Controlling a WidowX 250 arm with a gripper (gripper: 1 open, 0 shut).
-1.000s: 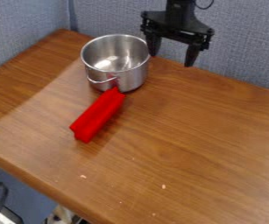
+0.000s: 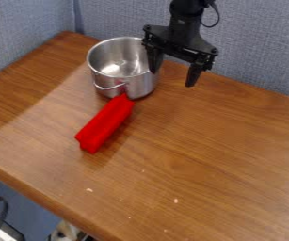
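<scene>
A steel pot [image 2: 115, 61] with a thin wire handle stands toward the back left of the wooden table. A long red block [image 2: 104, 124] lies in front of it, its far end meeting or very close to the pot's lower front. My black gripper [image 2: 173, 66] is open, its fingers at and just beyond the pot's right rim, with nothing seen held between them.
The wooden table [image 2: 216, 165] is bare across the right and front. Padded grey walls [image 2: 266, 47] border the back and left. Cables and some hardware sit off the table's front-left edge.
My gripper has come lower and slightly left, toward the pot's right rim. The pot and the red block look unmoved.
</scene>
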